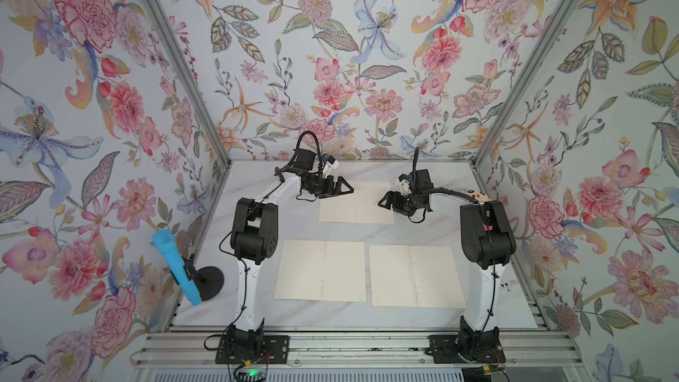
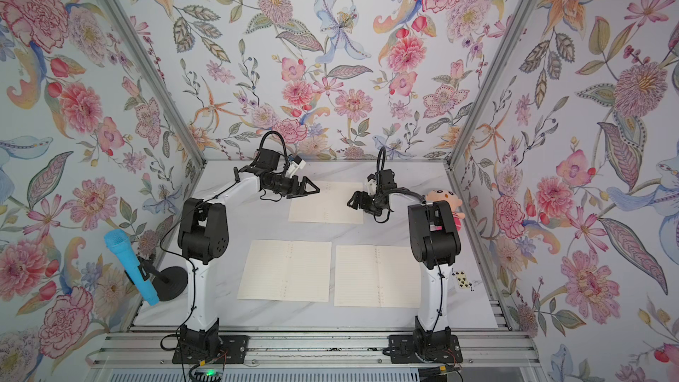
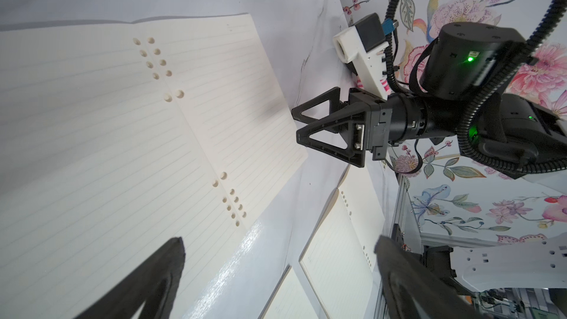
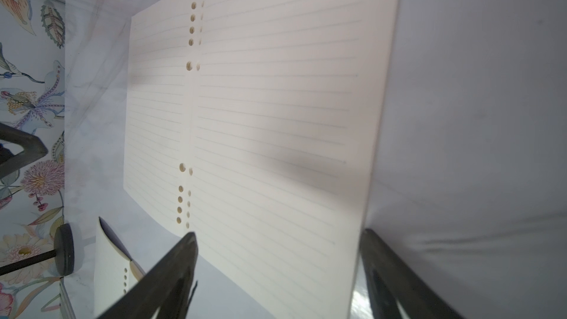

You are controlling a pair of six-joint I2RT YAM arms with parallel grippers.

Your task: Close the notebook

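Observation:
The far notebook [image 1: 357, 213] lies open and flat, its lined pages facing up with punched holes along the fold. In the left wrist view its left page [image 3: 100, 141] shows no lifted edge. My left gripper [image 1: 340, 188] is over the left page, its fingers [image 3: 147, 277] wide apart with nothing between them. At the right page's outer edge is my right gripper, also open. One of its fingers [image 4: 171, 277] is over the page and the other is beside the edge. Whether that finger touches the paper, I cannot tell.
Two more open notebooks lie nearer the front, one left [image 1: 300, 272] and one right [image 1: 438, 276]. A blue microphone [image 1: 173, 261] on a black stand is at the left. A plush toy [image 2: 452, 205] sits behind my right arm. Bare table separates the notebook rows.

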